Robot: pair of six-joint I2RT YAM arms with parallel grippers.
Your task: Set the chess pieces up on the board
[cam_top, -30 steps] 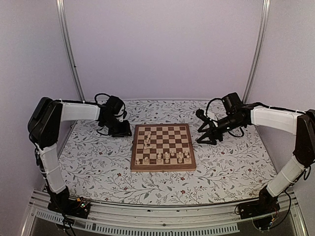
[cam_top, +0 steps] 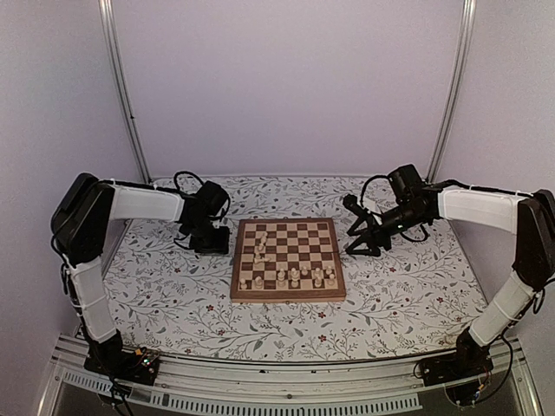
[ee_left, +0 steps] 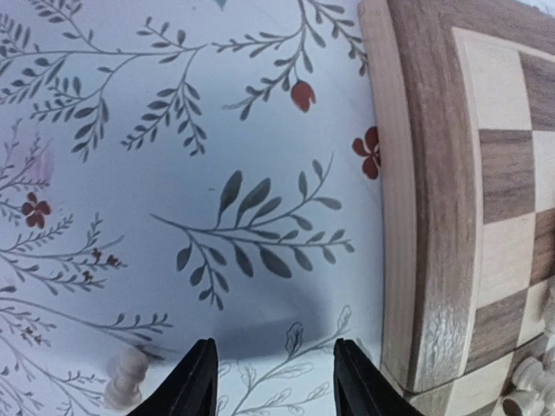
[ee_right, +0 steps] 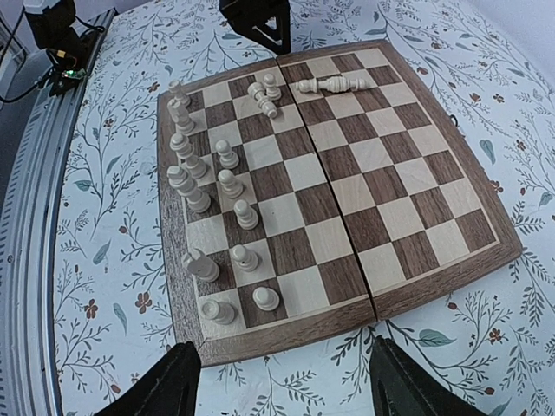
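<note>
The wooden chessboard (cam_top: 295,243) lies mid-table, with several pale pieces standing along its near side. More pieces, one of them a lying piece (ee_right: 334,84), are clustered near the board's left side. Off the board, a small pale piece (ee_left: 127,379) rests on the cloth at the lower left of the left wrist view. My left gripper is over the cloth left of the board, its fingers apart and the gap empty; that piece is outside them. To the board's right, my right gripper stays open and empty.
A fold seam crosses the board, and its raised wooden frame (ee_left: 425,208) is close to my left gripper. The flower-patterned cloth (cam_top: 381,312) is clear in front of the board and at its right. The far squares hold no pieces.
My left gripper shifted slightly nearer the table's front. The right arm and the pieces on the board look still.
</note>
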